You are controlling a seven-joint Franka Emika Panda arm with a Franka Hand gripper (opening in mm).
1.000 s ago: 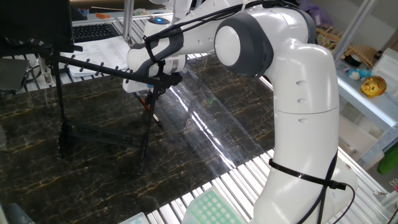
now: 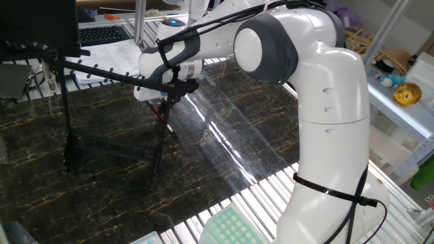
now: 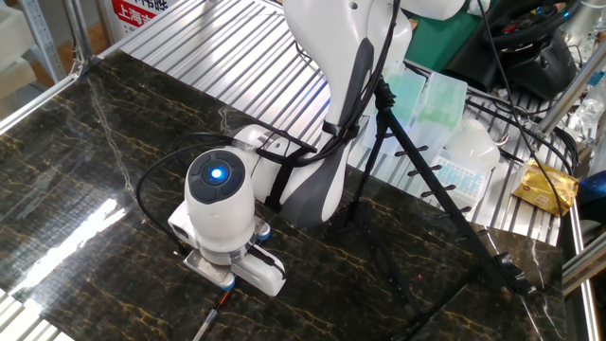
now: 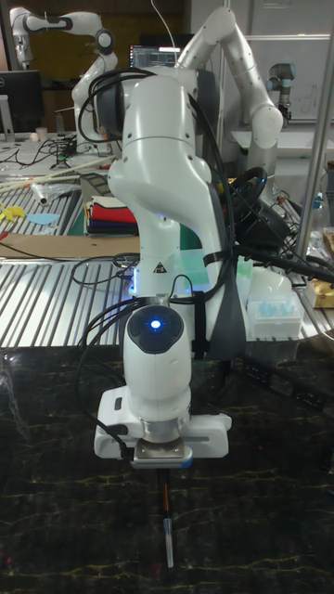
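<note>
A thin rod [image 4: 166,515], dark orange-brown above and pale at its lower end, extends from beneath my gripper [image 4: 163,470] in exterior view 3. The hand is over the dark marble-patterned table [image 4: 70,524], and its housing and bracket hide the fingers. From exterior view 2, the same rod [image 3: 212,314] slants down and left from under the hand's blue-edged bracket [image 3: 210,270]. In exterior view 1 a stand partly covers the hand, with the rod [image 2: 166,122] showing below it. Whether the fingers grip the rod cannot be made out.
A black frame stand [image 2: 115,74] rises from the table close to the arm. Green-tinted boxes [image 3: 443,99], a white rack [image 3: 459,178] and a gold packet [image 3: 546,187] occupy one edge. Light glares off part of the polished table; much of the marble surface is bare.
</note>
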